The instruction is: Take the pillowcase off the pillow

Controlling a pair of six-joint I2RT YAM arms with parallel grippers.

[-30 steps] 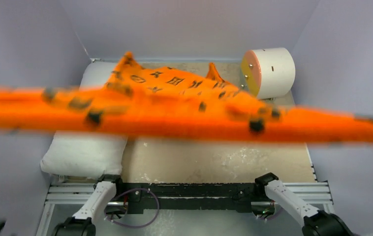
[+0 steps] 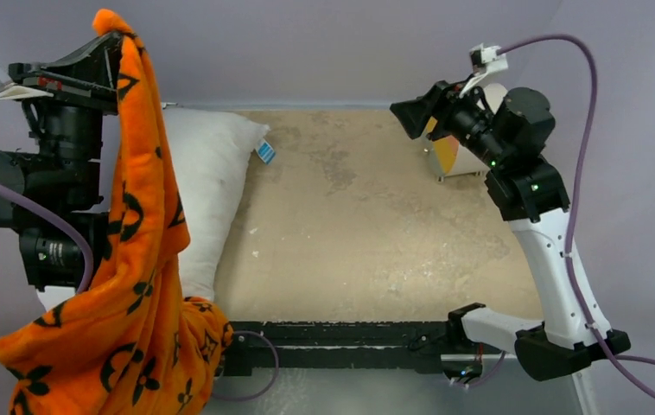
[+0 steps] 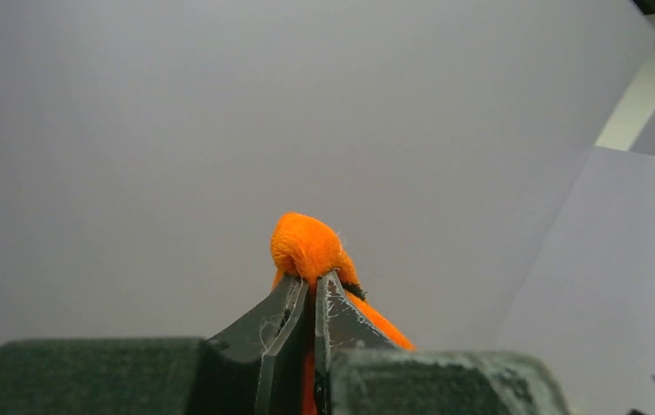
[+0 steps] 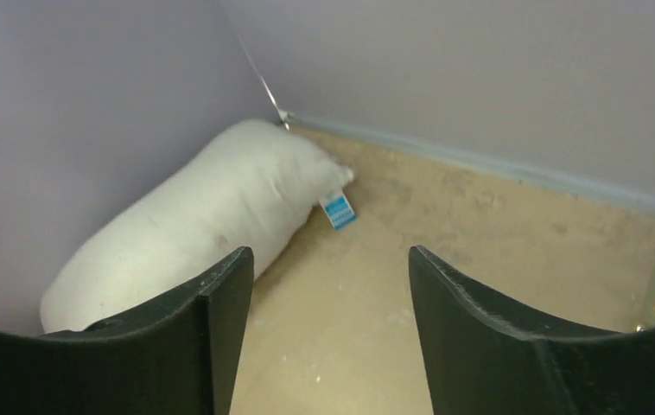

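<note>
An orange pillowcase with black motifs [image 2: 147, 233] hangs in a long fold at the left, its lower end bunched near the front edge. Its top is pinched by my left gripper [image 2: 117, 39]; in the left wrist view a tuft of orange cloth [image 3: 307, 246] sticks out between the closed fingertips. The bare white pillow [image 2: 207, 173] lies on the table at the left, partly hidden behind the cloth and left arm. Over the right side, away from pillow and cloth, is my right gripper [image 2: 403, 119]; the right wrist view shows its fingers [image 4: 220, 320] apart with nothing between them.
A white drum-shaped object with a coloured face [image 2: 462, 160] stands at the back right, partly behind the right arm. The middle of the table [image 2: 341, 233] is clear. Grey walls close in the back and sides.
The pillowcase, stretched across the view earlier, swung left and now hangs from the left gripper alone. Both arms have come into view higher up. The pillow has stayed at the left.
</note>
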